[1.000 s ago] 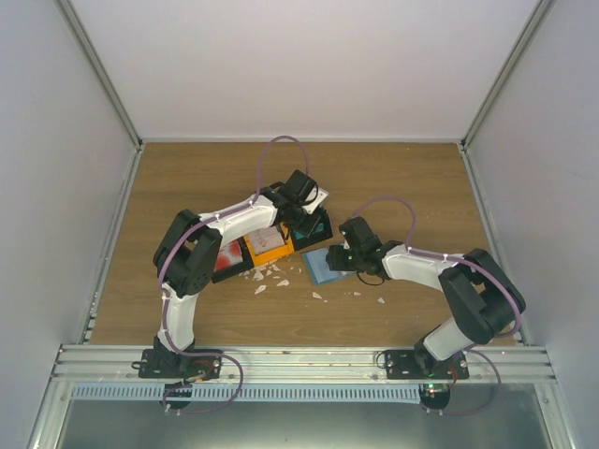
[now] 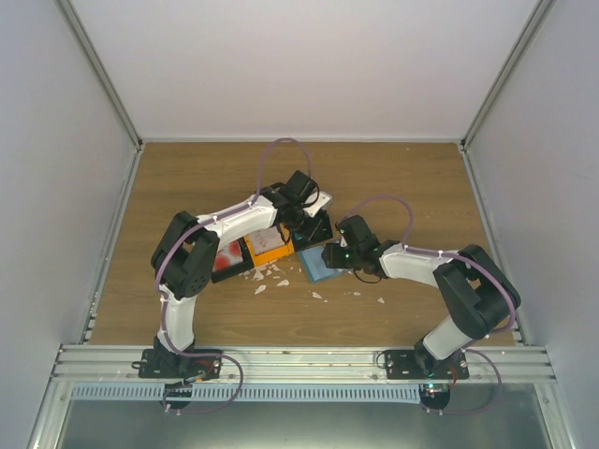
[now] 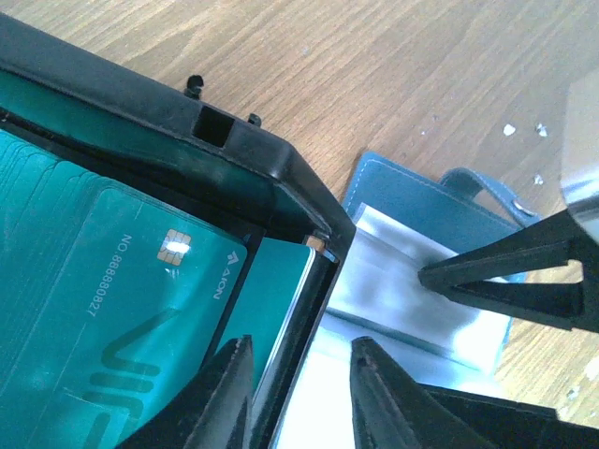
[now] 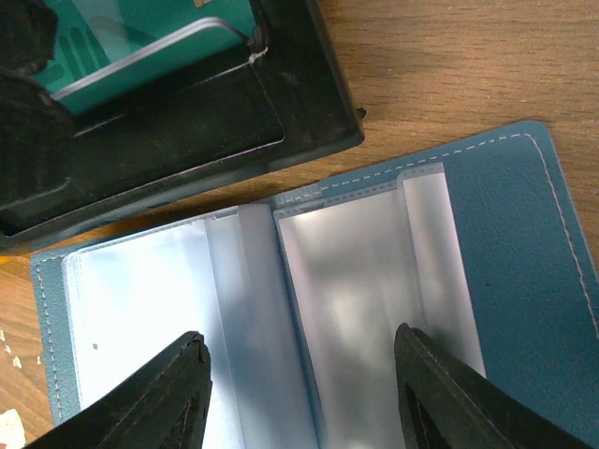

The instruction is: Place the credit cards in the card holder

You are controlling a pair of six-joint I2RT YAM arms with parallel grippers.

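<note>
Green credit cards [image 3: 154, 281] stand stacked in a black box [image 3: 248, 154] in the left wrist view. One card [image 3: 271, 271] is apart from the stack, close to the box's end wall. My left gripper is open above that end, its fingers [image 3: 220, 393] on either side of the card's edge and the box wall; contact cannot be made out. The blue card holder [image 4: 515, 215] lies spread open beside the box, with clear pockets [image 4: 351, 271]. My right gripper is open over the pockets, nothing visible between its fingers.
An orange box [image 2: 270, 246] and another black box with red-and-white contents [image 2: 229, 254] stand in a row to the left. Small white scraps [image 2: 261, 289] are scattered in front of them. The table is clear at the back and right.
My left gripper has shifted slightly right over the green cards. The right gripper and the card holder have moved slightly left, closer to the black box.
</note>
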